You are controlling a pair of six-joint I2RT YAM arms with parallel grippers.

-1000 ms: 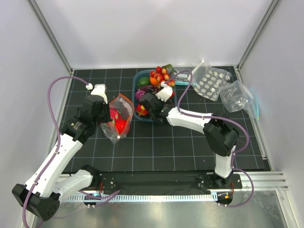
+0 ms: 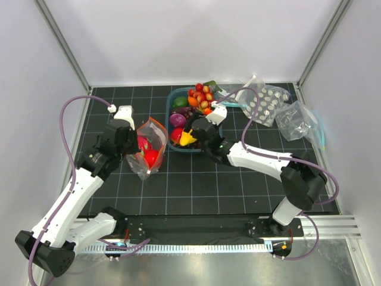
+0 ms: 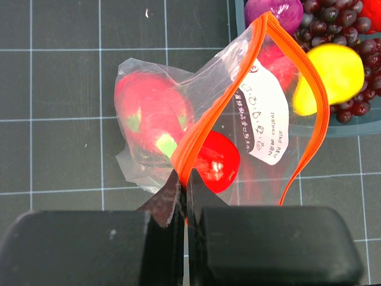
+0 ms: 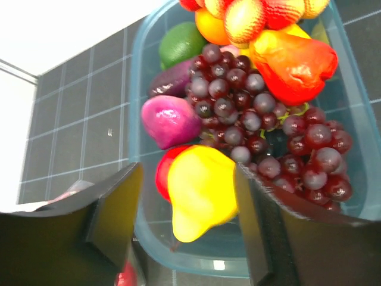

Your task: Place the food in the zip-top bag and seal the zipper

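My left gripper is shut on the orange zipper rim of the clear bag (image 3: 271,110), holding its mouth up; red produce (image 3: 215,159) lies inside. The blue bin (image 4: 140,119) holds a yellow pepper (image 4: 199,190), grapes (image 4: 235,101), a purple onion (image 4: 169,122), a lime (image 4: 181,43) and other food. Over the bin's front part, my right gripper is part open, its fingers either side of the yellow pepper; contact cannot be told.
Clear plastic bags (image 2: 297,119) lie at the back right. The tiled mat (image 2: 196,185) is clear in front of the bin and bag.
My right gripper has risen and shifted right and a little to the front over the bin, its arm swinging right, uncovering more of the yellow pepper. The left arm and bag look unchanged.
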